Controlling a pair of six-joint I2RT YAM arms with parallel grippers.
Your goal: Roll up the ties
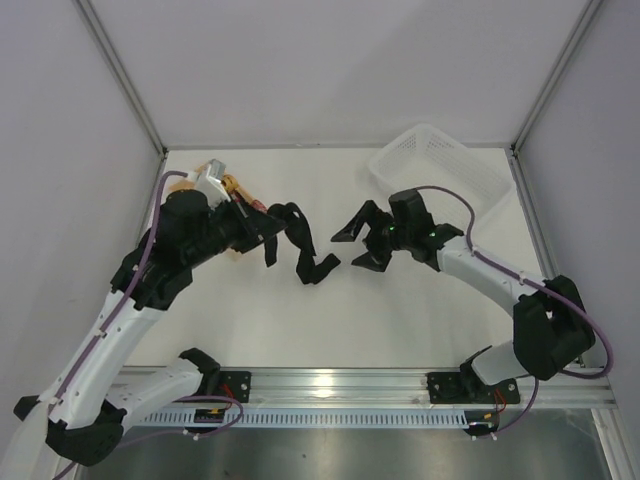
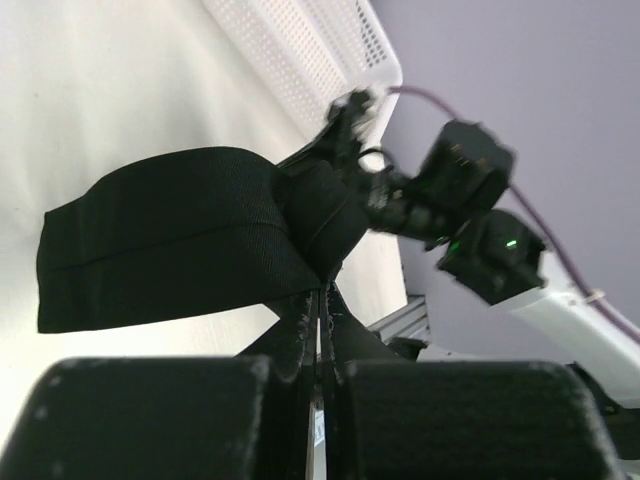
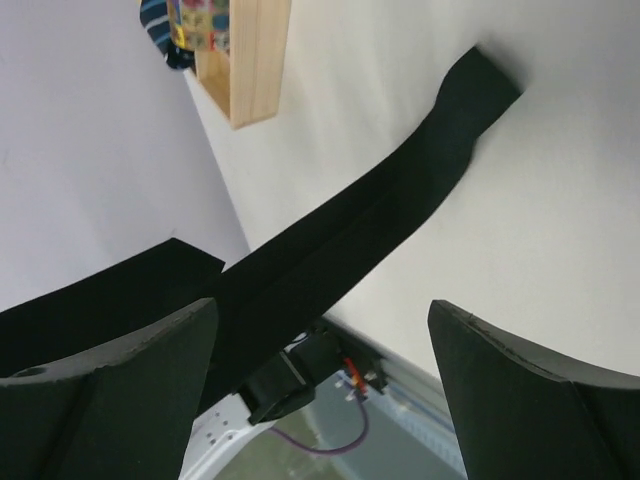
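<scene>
From my left gripper hangs a black tie (image 1: 300, 232), pinched at the fingertips. Its wide end spreads to the left in the left wrist view, and in the top view its lower end bends to the right just above or on the white table. My right gripper (image 1: 343, 250) stands open to the right of that end, apart from it. The right wrist view shows the tie (image 3: 400, 190) running diagonally beyond the spread fingers (image 3: 510, 385); nothing is gripped between them.
A wooden box (image 3: 258, 70) with colourful rolled ties (image 3: 198, 22) is at the back left, partly hidden by my left arm in the top view. An empty white basket (image 1: 440, 172) occupies the back right. The front middle of the table (image 1: 300, 335) is bare.
</scene>
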